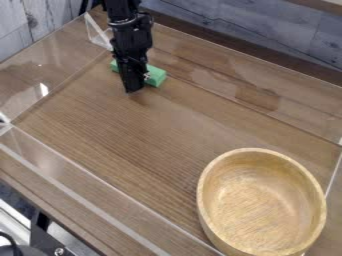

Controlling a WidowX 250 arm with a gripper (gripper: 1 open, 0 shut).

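Note:
My black gripper (131,72) reaches down from the top of the camera view onto a green object (154,75) near the back left of the wooden table. Its tip is at or just in front of the green object, partly covering it; whether it grips it, I cannot tell. A large pale wooden bowl (261,206) sits at the front right.
The wooden table (120,150) is otherwise bare across the middle and left. A dark grey wall (267,25) runs along the back right, and a pale wall stands at the far left. Dark cables lie off the table's lower left corner.

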